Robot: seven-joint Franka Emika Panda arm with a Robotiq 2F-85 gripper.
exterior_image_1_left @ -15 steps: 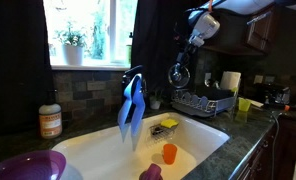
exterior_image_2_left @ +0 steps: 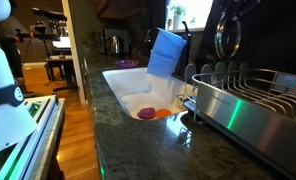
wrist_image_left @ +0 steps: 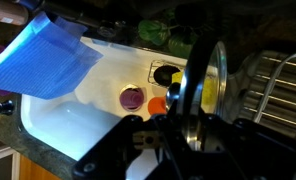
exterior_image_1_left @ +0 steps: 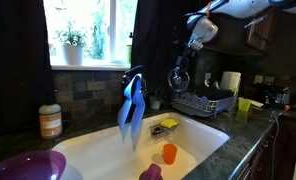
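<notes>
A round, dark-rimmed, see-through piece (exterior_image_1_left: 179, 77), perhaps a lid or strainer, hangs in the air below my gripper (exterior_image_1_left: 180, 60). My gripper is shut on its edge. In the second exterior view the ring-like piece (exterior_image_2_left: 228, 36) shows near the top right, above the dish rack. From the wrist it appears almost edge-on, as a tall narrow shape (wrist_image_left: 201, 85) rising from between the dark fingers. It covers part of the sink's right end there. The exact grip point is hard to make out.
Below lies the white sink (exterior_image_1_left: 100, 147) with an orange cup (exterior_image_1_left: 169, 153), a dark red round item (wrist_image_left: 132, 98) and a yellow sponge (exterior_image_1_left: 169, 122). A blue cloth (exterior_image_2_left: 167, 52) hangs over the sink. The metal dish rack (exterior_image_2_left: 250, 112) stands beside it; a soap bottle (exterior_image_1_left: 50, 121) stands behind.
The arm's wrist has tipped slightly lower. The round piece stays in my grip at nearly the same spot, and the sink's contents look unmoved.
</notes>
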